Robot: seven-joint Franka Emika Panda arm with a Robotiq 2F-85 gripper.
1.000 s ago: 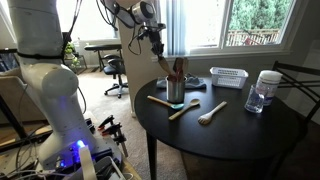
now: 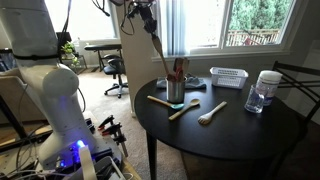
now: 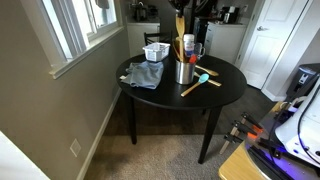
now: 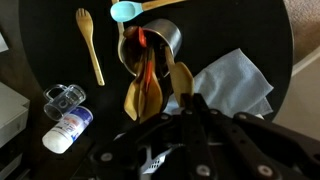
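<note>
A metal canister [image 2: 175, 88] holding several wooden and red-tipped utensils [image 2: 180, 68] stands on the round black table. My gripper [image 2: 156, 38] is above it, shut on a wooden utensil [image 2: 161, 53] that hangs steeply downward. In the wrist view the held utensil [image 4: 181, 78] points toward the canister [image 4: 165, 32], beside the other utensils. Exterior view 2 shows the wooden utensil [image 3: 181, 27] upright over the canister [image 3: 185, 73]. Whether its lower end is clear of the rim, I cannot tell.
Loose on the table lie a wooden spoon [image 2: 206, 119], a wooden fork [image 4: 90, 45] and a light-blue spoon [image 4: 126, 11]. A white basket [image 2: 229, 77], a grey cloth [image 3: 145, 74], a white bottle and a clear glass mug [image 2: 262, 92] stand or lie around. The table's right front is bare.
My gripper has risen, and the wooden utensil has come up with it, drawn higher above the canister. The canister and the loose utensils have stayed put.
</note>
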